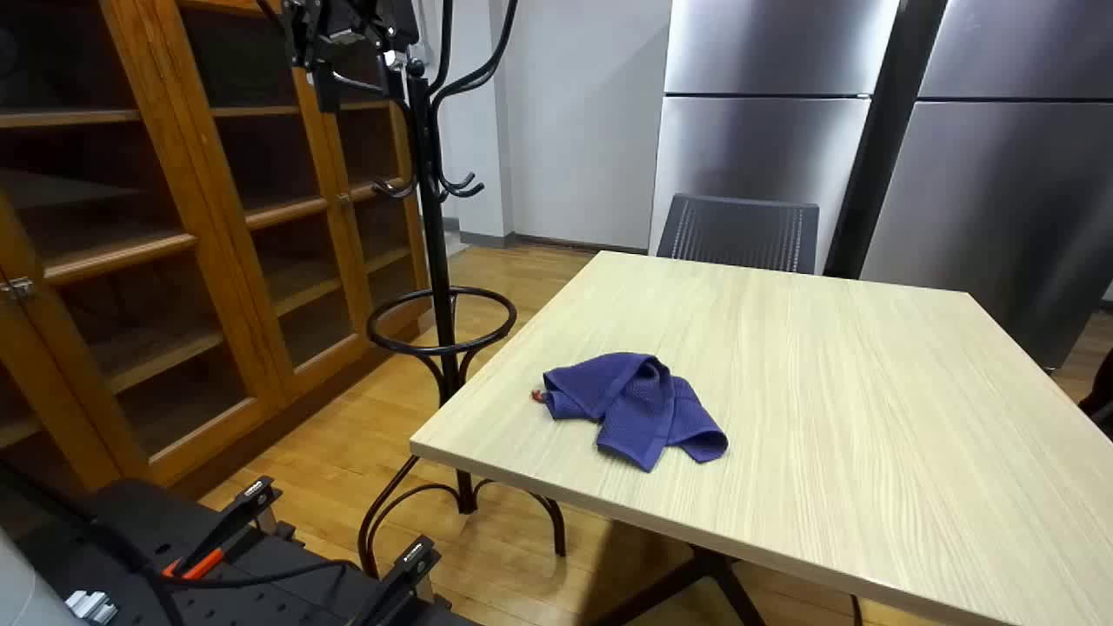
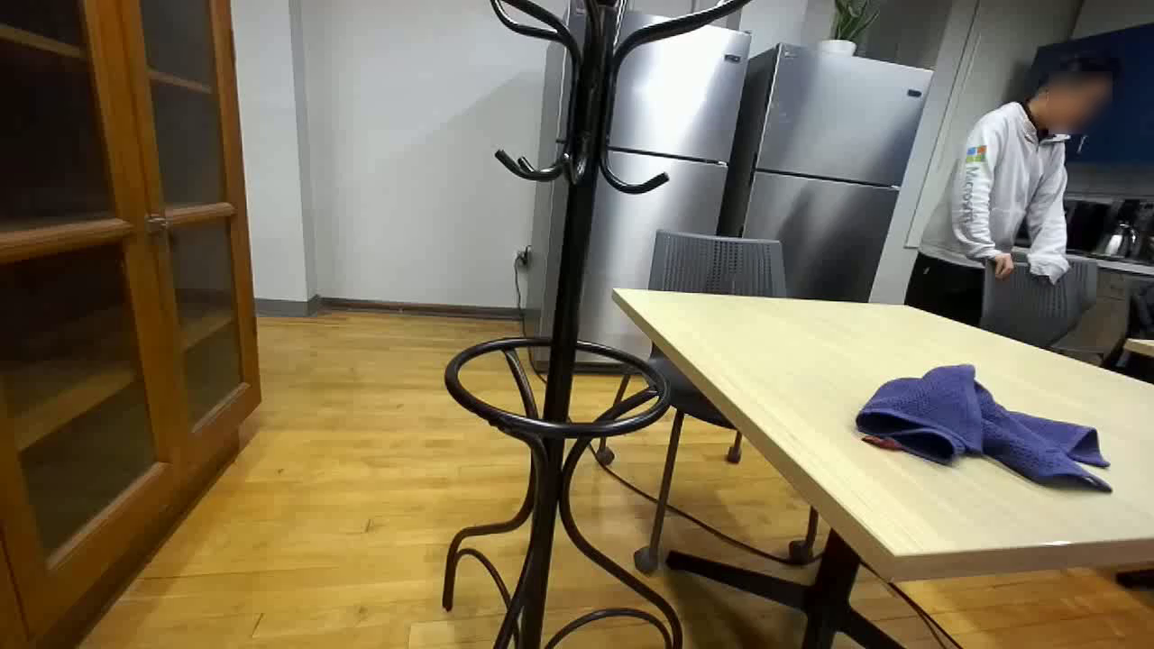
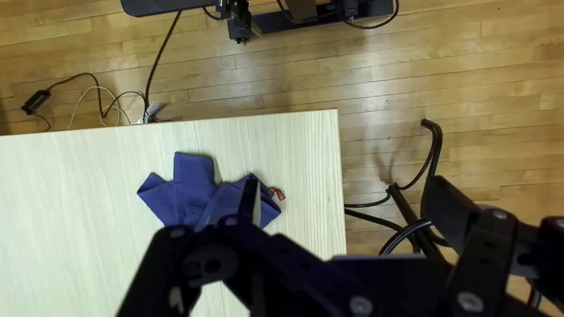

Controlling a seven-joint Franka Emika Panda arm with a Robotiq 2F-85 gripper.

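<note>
A crumpled purple-blue towel (image 1: 636,407) lies on the light wooden table (image 1: 835,344), near the corner on the coat rack's side. A small red tag sticks out from one end of the towel (image 3: 193,190). High at the top of exterior view 1, well above the tabletop, hangs my gripper (image 1: 360,88). From the wrist camera, the gripper is open with its fingers wide apart and nothing held. One finger covers part of the towel in that view, while the other appears over the floor and rack. Exterior view 2 does not show the gripper.
A black coat rack (image 2: 573,270) with curved hooks stands beside the table, close to my arm in exterior view 1. Wooden glass-door cabinets (image 1: 240,198) line the left. A grey chair (image 1: 741,231) sits behind the table; a person (image 2: 1001,205) stands farther back. Most of the tabletop is bare.
</note>
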